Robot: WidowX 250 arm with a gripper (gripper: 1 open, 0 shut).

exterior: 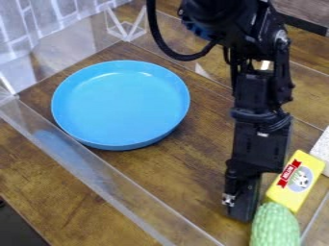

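My black gripper (241, 200) is low on the wooden table at the lower right, fingers pointing down. It looks shut; nothing clearly shows between its fingers. Just right of it lies a yellow box (298, 192) with a red-and-white label. Below that, a pale green textured object (274, 231) runs off the bottom edge. Whether the gripper touches either is unclear.
A blue plate (119, 101) sits at the upper left. A white object (322, 159) lies at the right edge. Clear walls border the table at left. The middle of the wood (167, 183) is bare.
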